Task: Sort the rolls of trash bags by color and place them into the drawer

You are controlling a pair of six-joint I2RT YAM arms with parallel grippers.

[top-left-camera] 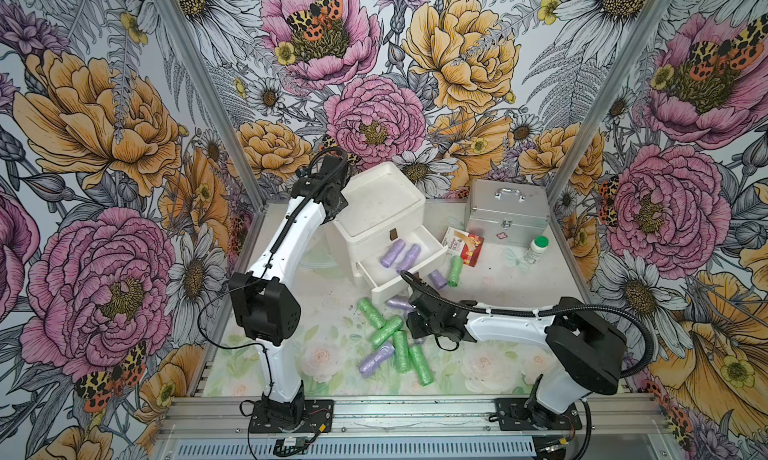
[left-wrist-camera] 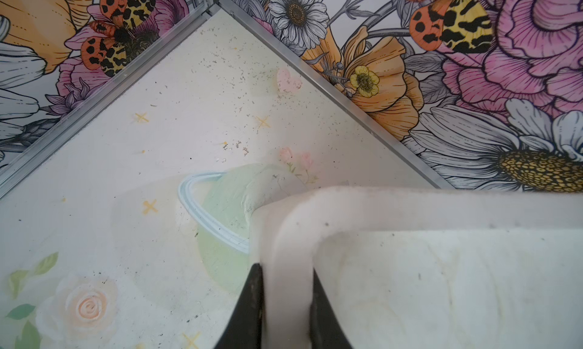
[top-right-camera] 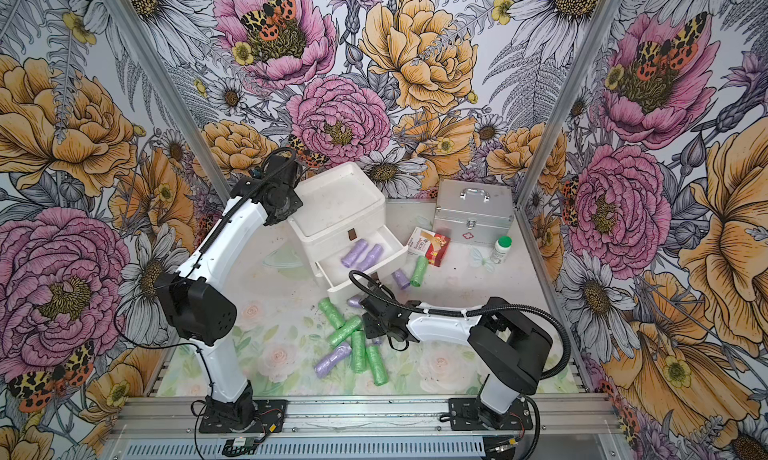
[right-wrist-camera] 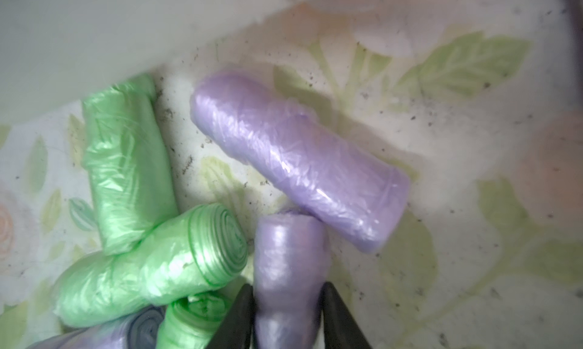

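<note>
My left gripper is shut on the rim of the white drawer unit at its rear left corner. The front drawer [top-right-camera: 336,280] is pulled out, holding two purple rolls [top-right-camera: 369,257]. In front of it lies a heap of green rolls [right-wrist-camera: 127,160] and purple rolls [right-wrist-camera: 297,160]. My right gripper is down over the heap, its fingers at either side of an upright-pointing purple roll [right-wrist-camera: 290,252] in the wrist view; whether they grip it I cannot tell.
A red-and-white box [top-right-camera: 429,245], a stray green roll [top-right-camera: 417,271] and purple roll [top-right-camera: 401,279] lie right of the drawer. A metal case [top-right-camera: 472,212] and white bottle [top-right-camera: 501,250] stand behind them. The table is clearer at the front right.
</note>
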